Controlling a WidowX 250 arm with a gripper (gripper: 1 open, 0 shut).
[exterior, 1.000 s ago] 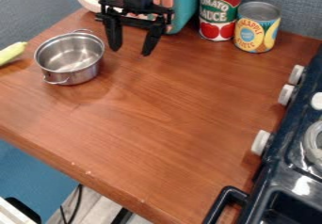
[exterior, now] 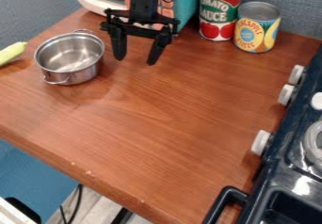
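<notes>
My black gripper [exterior: 137,49] hangs at the top centre of the view, its two fingers open and apart with nothing between them, over the back of the wooden table [exterior: 157,138]. A steel pot [exterior: 71,63] with side handles sits on the table to the left of the gripper, apart from it.
A tomato sauce can [exterior: 217,16] and a yellow can [exterior: 257,30] stand at the back right. A teal and white container [exterior: 179,4] is behind the gripper. A yellow object [exterior: 10,53] lies at the left edge. A stove [exterior: 289,176] fills the right side. The table's middle is clear.
My gripper has shifted slightly to the right. The pot and the other things have not moved.
</notes>
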